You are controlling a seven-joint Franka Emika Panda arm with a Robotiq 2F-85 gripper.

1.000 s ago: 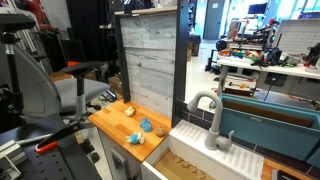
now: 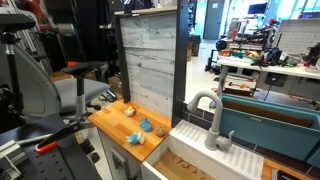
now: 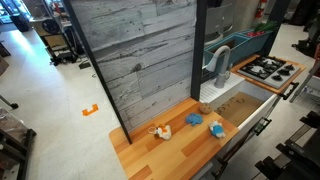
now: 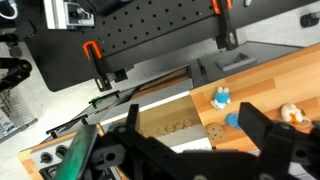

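Note:
On the wooden counter (image 2: 112,125) lie several small objects. Exterior view 2 has a white and tan piece (image 3: 163,131) at the left, a blue piece (image 3: 193,120) in the middle, a white and light-blue piece (image 3: 217,129) near the front edge, and a round tan piece (image 3: 205,107) by the sink side. My gripper stands open in the wrist view, its dark fingers wide apart with nothing held between them. Below it, close together, are the white-blue piece (image 4: 220,98) and the blue piece (image 4: 232,120).
Right of the counter is a white sink (image 2: 240,158) with small round things inside and a grey faucet (image 2: 210,112) rising behind. A stovetop (image 3: 268,69) lies beyond. A grey plank wall (image 2: 148,62) stands behind the counter. Drawer fronts and handles line the front.

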